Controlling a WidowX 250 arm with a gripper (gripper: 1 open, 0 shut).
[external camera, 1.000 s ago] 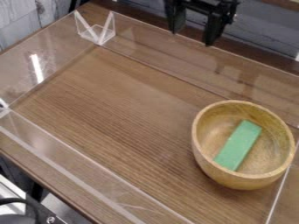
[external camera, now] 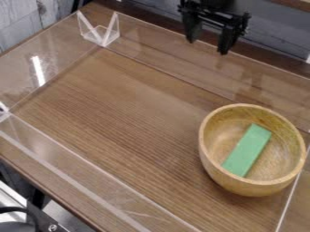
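Note:
A tan oval bowl (external camera: 213, 133) sits at the lower right of the camera view, holding a flat green block (external camera: 247, 150) that lies lengthwise inside it. At the top centre-right, my dark gripper (external camera: 208, 40) hangs over the back of the wooden surface; it is small and dark, and I cannot tell the state of its fingers from the picture.
The brown wooden surface (external camera: 109, 118) is mostly bare. A clear V-shaped plastic piece (external camera: 100, 29) stands at the back left. A rim runs along the back edge.
The dark gripper at the back has shifted slightly downward in the view. The bowl and green block look unchanged.

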